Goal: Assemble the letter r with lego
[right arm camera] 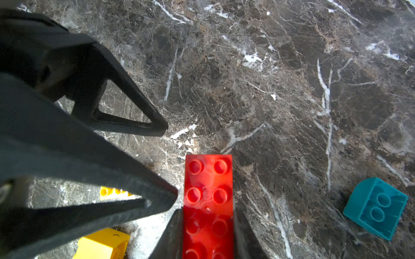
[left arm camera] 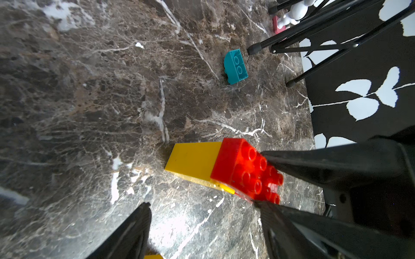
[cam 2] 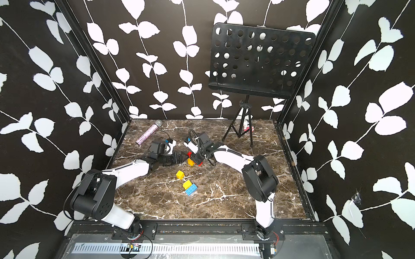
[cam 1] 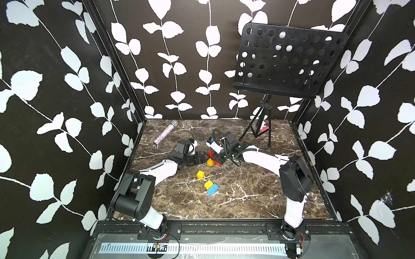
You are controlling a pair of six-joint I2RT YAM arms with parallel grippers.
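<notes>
At table centre my right gripper is shut on a red brick (right arm camera: 208,181), studs facing its camera. In the left wrist view that red brick (left arm camera: 233,164) is against a yellow brick (left arm camera: 192,159); whether they are joined I cannot tell. My left gripper faces them from the left, fingers apart with nothing between them. Loose yellow bricks (cam 1: 200,174) (cam 2: 187,184) and a light blue brick (cam 1: 212,189) lie nearer the front. A teal brick (right arm camera: 375,208) lies beyond the red one.
A black music stand (cam 1: 289,60) stands at the back right, with a small figure (left arm camera: 291,17) among its legs. A glittery pink microphone (cam 2: 147,133) lies at the back left. The front corners of the marble table (cam 1: 242,207) are mostly clear.
</notes>
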